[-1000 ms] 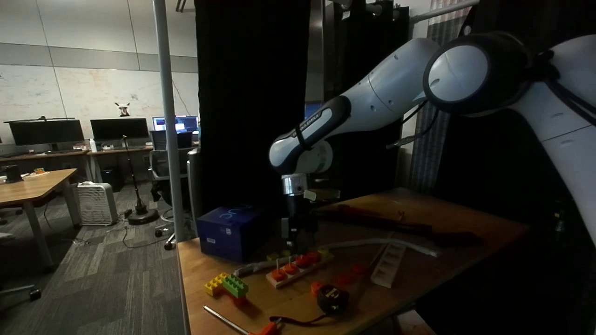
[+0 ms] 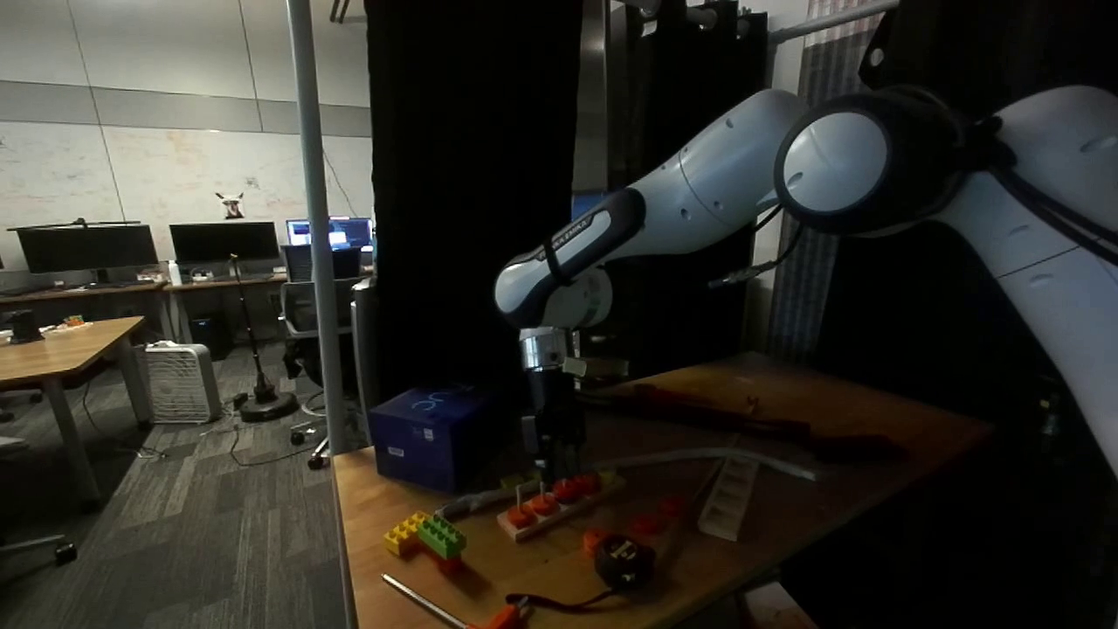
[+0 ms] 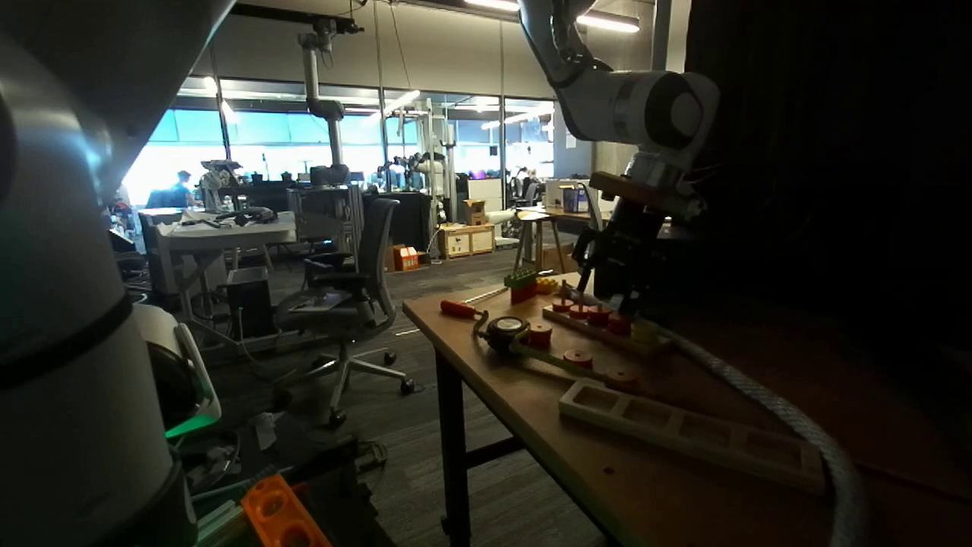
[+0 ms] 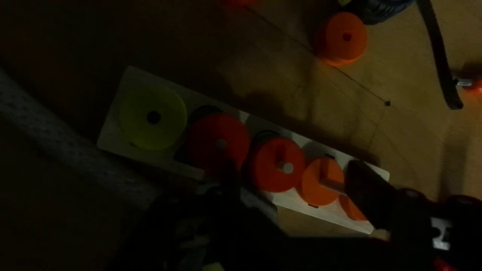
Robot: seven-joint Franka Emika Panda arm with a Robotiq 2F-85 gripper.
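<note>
A pale wooden peg board (image 4: 110,137) carries a yellow disc (image 4: 169,106), two red discs (image 4: 212,131) and two orange discs (image 4: 318,174) in a row. The yellow disc shows a dark hole in its middle; pegs poke out of others. Low over the board, my gripper (image 3: 606,296) points down. In the wrist view its dark fingers (image 4: 372,194) stand apart, above the red and orange discs, the right one partly hiding the end orange disc. The gripper is open, and nothing held is visible between the fingers. Deep shadow hides whether they touch any disc.
Loose discs (image 3: 578,357) and a black tape measure (image 2: 624,561) lie on the table near the board. A compartment tray (image 3: 692,437), a grey hose (image 3: 765,392), toy bricks (image 2: 424,535), a screwdriver (image 2: 424,601) and a blue box (image 2: 430,435) surround it.
In exterior view 1 the arm has come down and a little to the left, bringing my gripper closer to the board. The board and the loose things have hardly moved.
</note>
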